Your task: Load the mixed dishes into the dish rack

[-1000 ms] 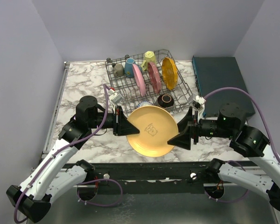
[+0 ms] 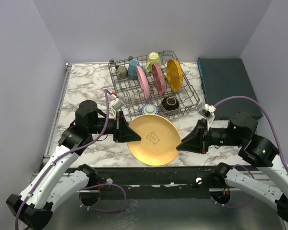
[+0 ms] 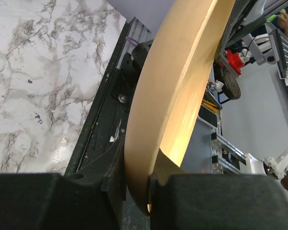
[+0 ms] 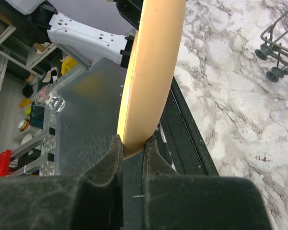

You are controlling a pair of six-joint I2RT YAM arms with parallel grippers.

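A pale orange plate [image 2: 153,139] with a small printed figure hangs between my two grippers over the counter's front edge. My left gripper [image 2: 134,136] is at its left rim; in the left wrist view the rim [image 3: 161,96] sits between the fingers, though whether they grip it is unclear. My right gripper [image 2: 180,146] is shut on the opposite rim, seen in the right wrist view [image 4: 149,72]. The dish rack [image 2: 192,104] holds pink plates [image 2: 143,82], a yellow plate [image 2: 174,75], cups [image 2: 133,69] and bowls [image 2: 170,103].
A dark board [image 2: 226,86] lies right of the rack. Bare marble counter [image 2: 81,81] shows to the rack's left and in front of it.
My right gripper has closed from open onto the plate's right rim. The plate and both arms have shifted slightly toward the front.
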